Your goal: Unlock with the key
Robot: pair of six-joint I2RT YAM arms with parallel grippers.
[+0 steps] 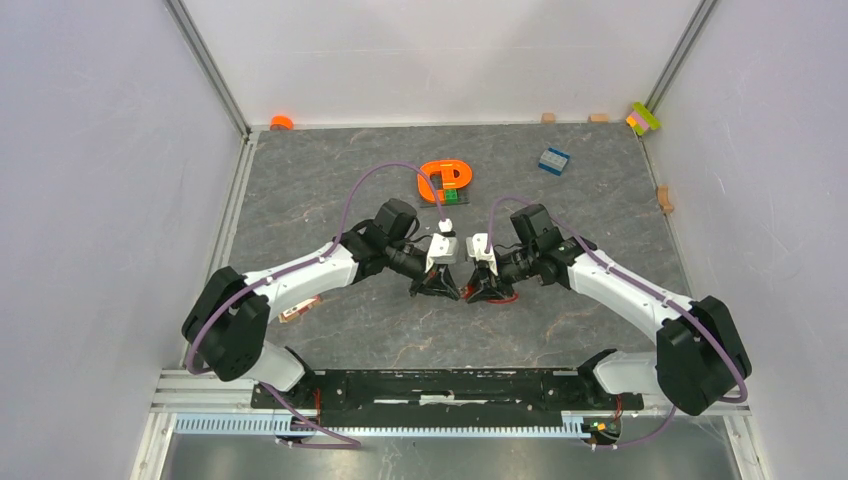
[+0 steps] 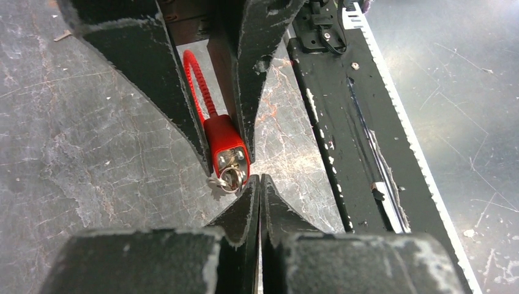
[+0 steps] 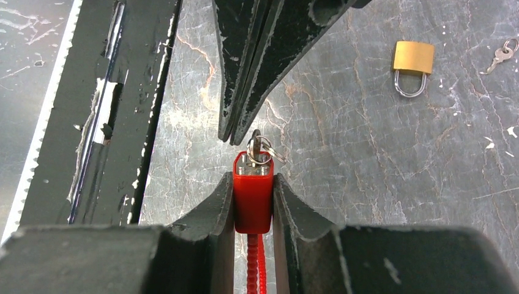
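Observation:
A red padlock (image 3: 253, 202) with a red looped shackle is clamped in my right gripper, its keyhole end pointing away from that hand. The key (image 3: 257, 141) stands in the lock, and a ring with a second key hangs from it. In the left wrist view the key ring (image 2: 231, 179) sits just left of my left gripper's tips. My left gripper is shut, its fingertips meeting with nothing between them. From the right wrist view, those closed tips lie just above and left of the key, outside it.
On the table lie a brass padlock (image 3: 413, 58) and a loose key (image 3: 503, 56). Farther back are an orange shape (image 1: 462, 172) and a blue block (image 1: 553, 160). A black rail (image 1: 440, 398) edges the near side. Both hands nearly touch mid-table.

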